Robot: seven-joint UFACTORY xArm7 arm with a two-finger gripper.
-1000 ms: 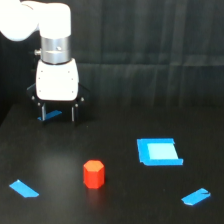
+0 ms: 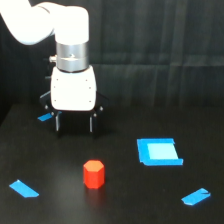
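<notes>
A red block (image 2: 94,174) with a hexagonal outline rests on the black table, left of centre toward the front. At the upper left, behind the block and above the table, hangs my gripper (image 2: 75,130), pointing down. Its two dark fingers stand wide apart, and nothing shows between them. Clear space separates the fingers from the block. To the right lies a pale square with blue tape (image 2: 158,152) around it.
Blue tape strips lie at the front left (image 2: 23,188), at the front right (image 2: 196,197) and partly behind the gripper at the back left. A dark curtain (image 2: 150,60) hangs behind. Elsewhere the table is bare.
My gripper has moved to the right and slightly lower in the view, nearer the red block. The block and the taped square have stayed put.
</notes>
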